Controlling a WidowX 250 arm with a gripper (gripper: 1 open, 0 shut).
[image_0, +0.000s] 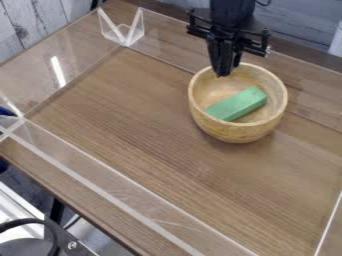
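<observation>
A wooden bowl (214, 124) sits right of centre on the table, with a green block (241, 103) lying inside it. My black gripper (223, 70) hangs from the top of the view over the back part of the bowl, shut, with nothing visible between its fingers.
A clear plastic piece (120, 27) stands at the back left. The wooden table (147, 190) is bare in front and to the left, with clear strips along its edges. A dark round fitting with cables (27, 240) is at the lower left.
</observation>
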